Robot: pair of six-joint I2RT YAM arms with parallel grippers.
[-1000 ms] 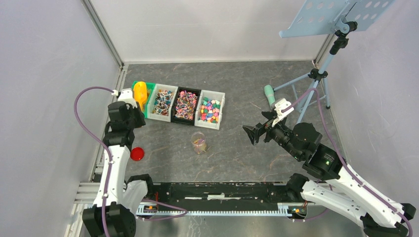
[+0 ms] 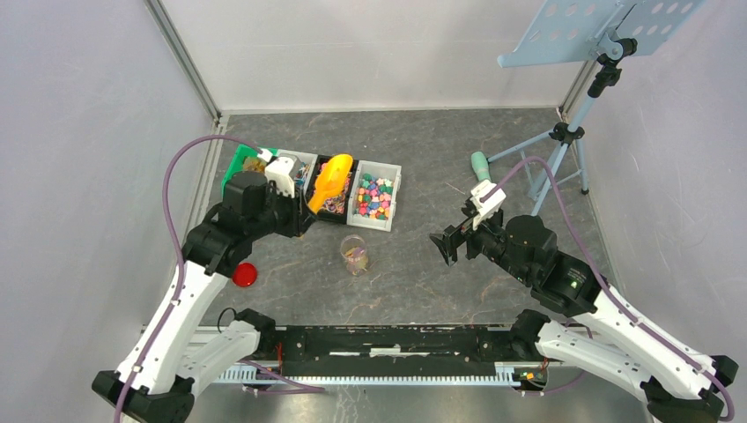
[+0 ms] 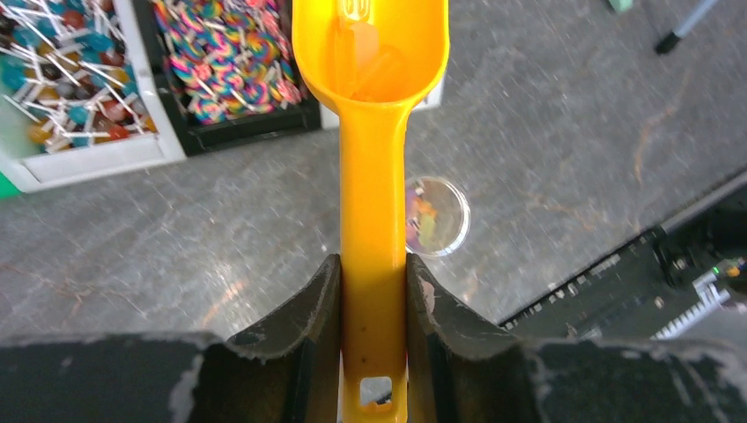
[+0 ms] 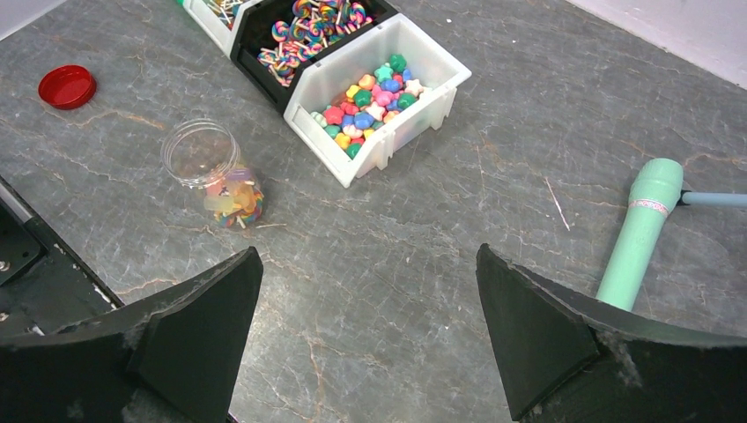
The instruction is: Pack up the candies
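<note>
A yellow scoop is held by its handle, with my left gripper shut on it. In the top view the scoop hangs over the black bin of swirl lollipops. Its bowl shows some orange candy. The clear jar stands on the floor in front of the bins, some mixed candies in its bottom. A white bin holds colourful star-shaped and round candies. Well right of the jar, my right gripper is open and empty. A red lid lies on the left.
Left of the black bin are a white bin of ball lollipops and a green bin. A green cylinder and stand legs are at right. The floor between jar and cylinder is mostly clear.
My left arm has swung right, carrying the scoop from over the green bin, past the white bin, to the black bin. The right arm moved slightly left.
</note>
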